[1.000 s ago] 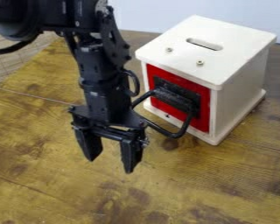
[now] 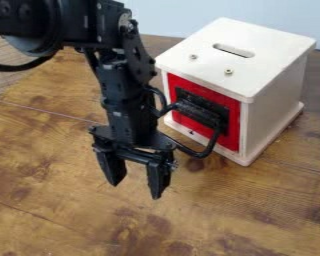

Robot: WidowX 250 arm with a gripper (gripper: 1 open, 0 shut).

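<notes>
My black gripper [image 2: 136, 178] hangs open above the wooden table, its two fingers apart with nothing visible between them. It is in front and left of a cream wooden box [image 2: 270, 110], which has a slot and small knobs on top and a red front panel [image 2: 234, 138] with a dark centre. A black handle fixed to the box partly hides that panel.
The wooden table [image 2: 83, 225] is clear in the foreground. A pale wall [image 2: 236, 12] stands behind the box, and a thin cord runs across the table at the left.
My gripper has shifted slightly right over the last second, staying open. The box stays where it was.
</notes>
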